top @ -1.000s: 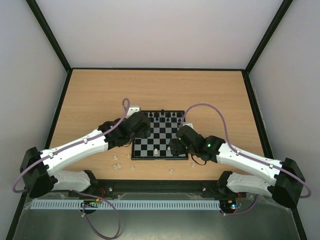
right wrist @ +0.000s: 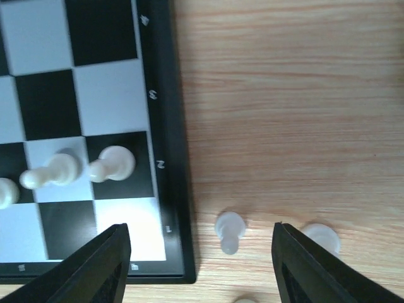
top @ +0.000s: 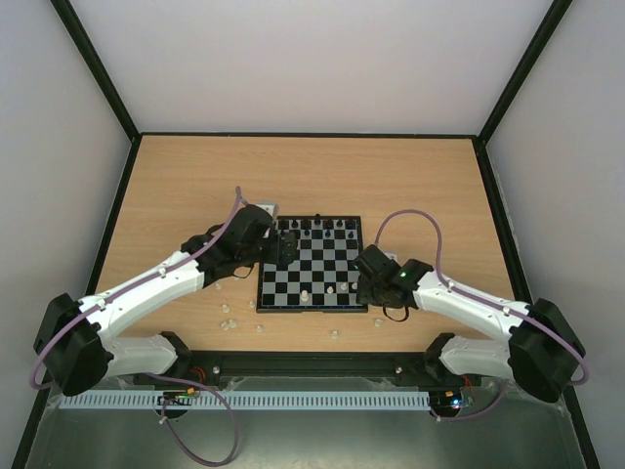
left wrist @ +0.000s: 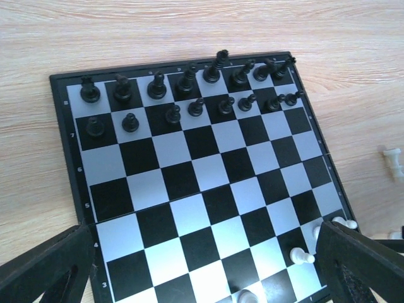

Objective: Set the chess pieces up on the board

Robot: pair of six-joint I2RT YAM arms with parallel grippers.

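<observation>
The chessboard (top: 312, 264) holds black pieces in two rows on its far side, such as a tall black piece (left wrist: 216, 67) and a black pawn (left wrist: 130, 122). White pawns, including one white pawn (right wrist: 113, 163) at the right edge and its neighbour (right wrist: 53, 171), stand in the second row on the near side. My left gripper is open over the board's left part, holding nothing. Past the near right corner, my right gripper is part open and empty. A loose white pawn (right wrist: 229, 231) stands on the table below, within the gap between its fingers in that view.
Another white piece (right wrist: 322, 237) lies right of that pawn, partly behind a finger. Several loose white pieces (top: 229, 323) are scattered on the table left of and in front of the board. Behind the board the wooden table (top: 312, 176) is clear.
My right gripper has moved right, from over the near right squares to the board's edge, uncovering white pawns there. The left gripper has shifted only slightly over the left side.
</observation>
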